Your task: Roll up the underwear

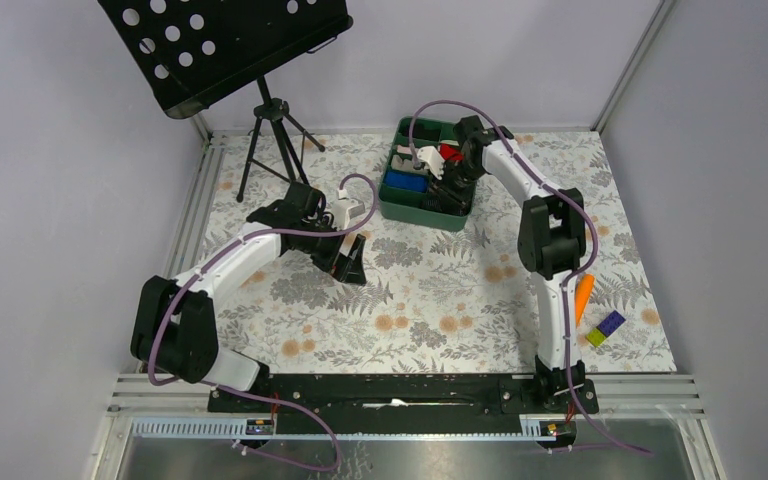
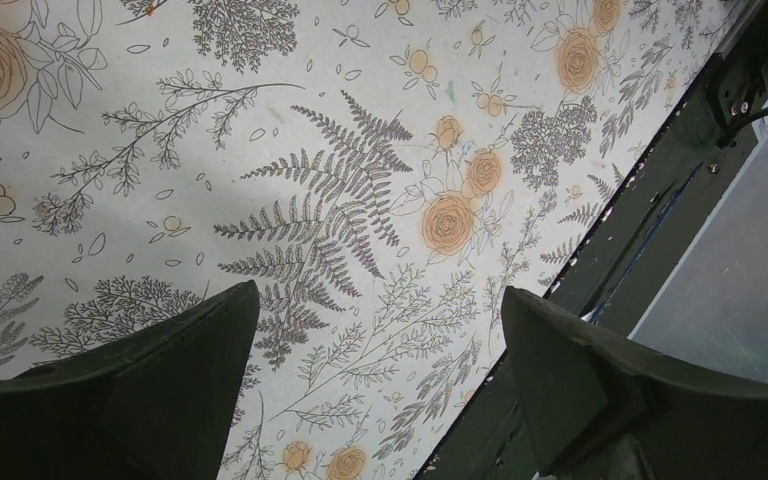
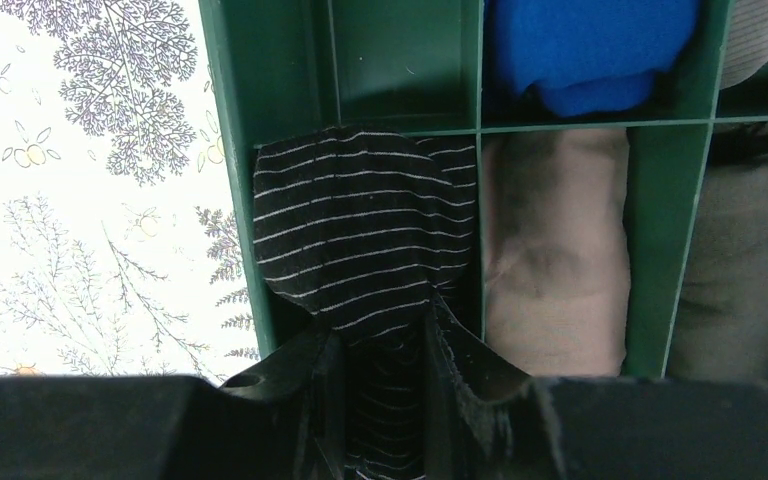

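Black underwear with thin white stripes (image 3: 360,220) lies bunched in a corner compartment of the green divided box (image 1: 425,218). My right gripper (image 1: 450,185) is down in that box, its fingers on either side of the striped cloth at the bottom of the right wrist view; how far they have closed on it is unclear. My left gripper (image 1: 345,260) stands open over the bare tabletop left of the box, nothing between its fingers.
Other compartments hold blue (image 3: 585,45), beige (image 3: 555,250) and red cloths. A music stand (image 1: 272,110) stands back left. An orange object (image 1: 583,298) and a purple-green block (image 1: 606,330) lie at right. The front middle is clear.
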